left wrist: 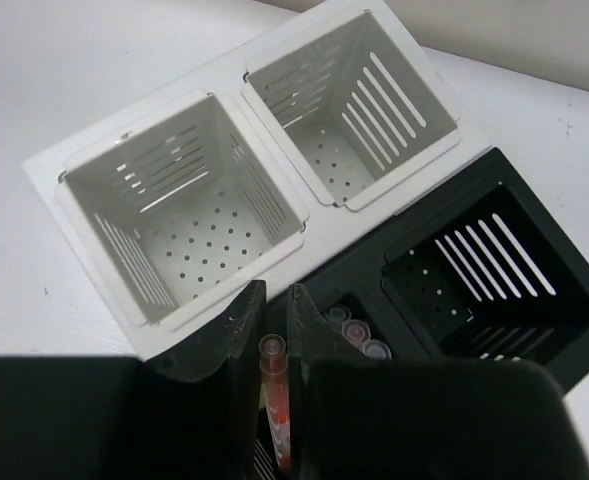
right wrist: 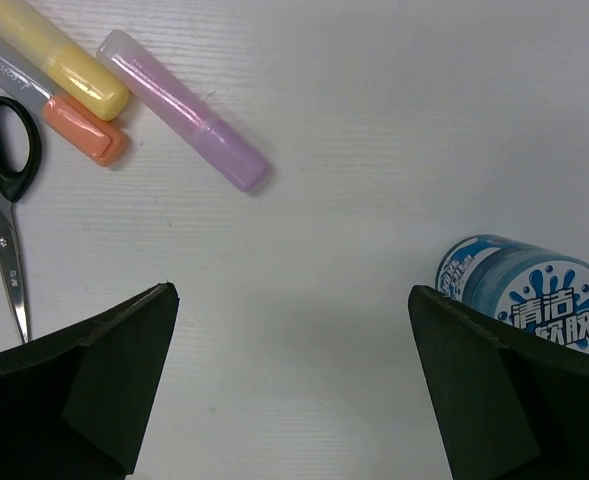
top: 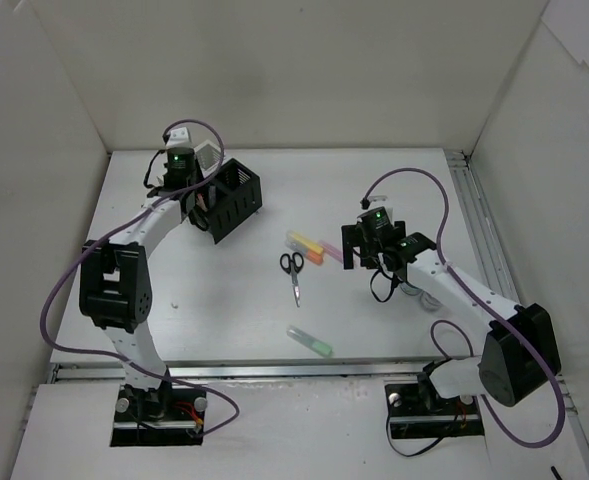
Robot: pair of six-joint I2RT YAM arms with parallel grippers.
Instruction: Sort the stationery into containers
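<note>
My left gripper is shut on a red-capped pen (left wrist: 275, 390) over the black organizer (top: 236, 210); in the left wrist view two white compartments (left wrist: 189, 310) adjoin black ones, one holding several pens. My right gripper is open above the table, nothing between its fingers, left of a blue jar (right wrist: 534, 300). A pink marker (right wrist: 184, 110), a yellow marker (right wrist: 69, 70), an orange marker (right wrist: 84, 130) and scissors (right wrist: 4, 240) lie nearby. A green marker (top: 310, 342) lies near the front edge.
A second jar (top: 430, 301) stands at the front right beside the blue one. The table's front left is clear. Walls enclose the back and sides.
</note>
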